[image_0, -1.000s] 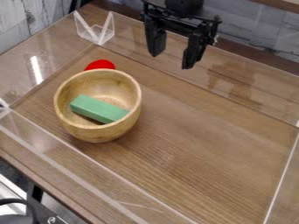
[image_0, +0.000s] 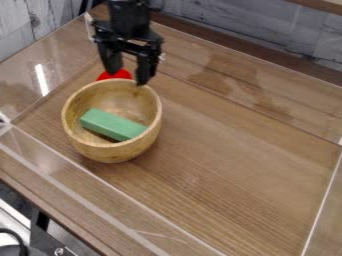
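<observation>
The dark gripper (image_0: 127, 52), blurred, hangs at the upper left, above a small red object (image_0: 115, 75) at the back edge of a wooden bowl (image_0: 147, 135); whether the two touch is unclear. The bowl holds a green block (image_0: 112, 124) lying at a slant. The fingertips are too blurred to show whether anything is between them.
The wooden table (image_0: 247, 165) is clear to the right and in front. Its left edge shows at the lower left, with dark metal parts and a black cable beyond. The robot's arm reaches in from the top.
The gripper has moved left from the upper middle of the table to above the red object, and looks blurred. The bowl and green block have not visibly moved.
</observation>
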